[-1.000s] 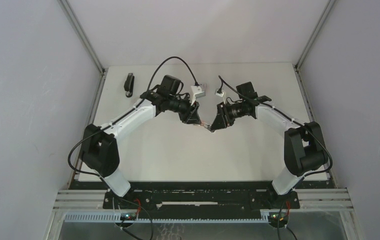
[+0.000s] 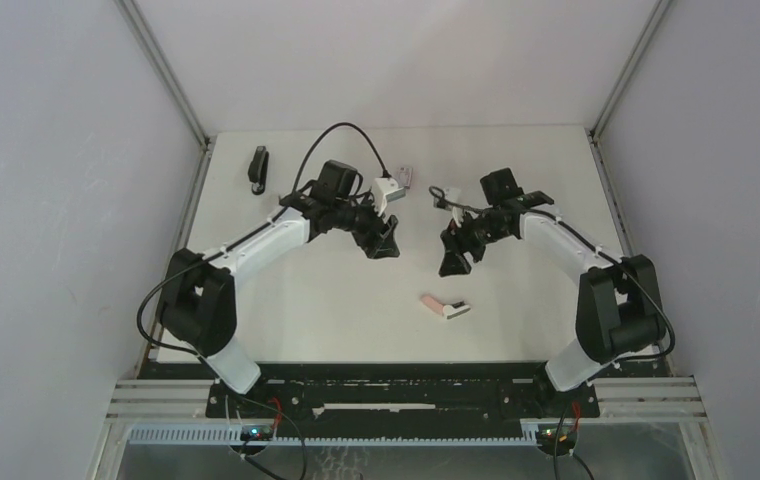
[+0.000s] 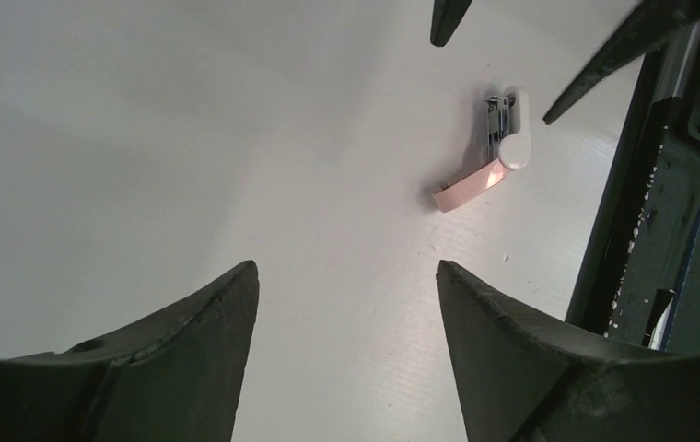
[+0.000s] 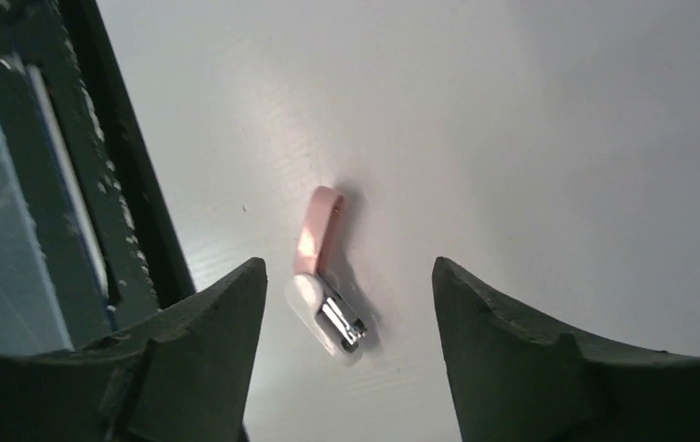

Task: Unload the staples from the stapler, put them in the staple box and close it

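A small pink and white stapler point(image 2: 445, 307) lies on the table's front half, swung open at its hinge. In the left wrist view, the stapler point(image 3: 512, 152) shows its metal channel beside the white part; whether staples sit in it cannot be told. Behind it and to its left, my left gripper is above the table with its fingers apart and nothing between them. My right gripper, also open and empty, hangs nearer to the stapler. Its dark fingers point(image 3: 636, 41) show at the top of the left wrist view.
A black stapler point(image 2: 258, 170) rests at the back left. Behind the grippers, a small pale box point(image 2: 405, 177) lies at the back middle. The table's front edge point(image 2: 396, 361) is close to the pink stapler. Much of the white table is clear.
A second ago the pink stapler was up between both grippers; now it lies on the table. The right gripper has shifted right and forward, the left slightly forward.
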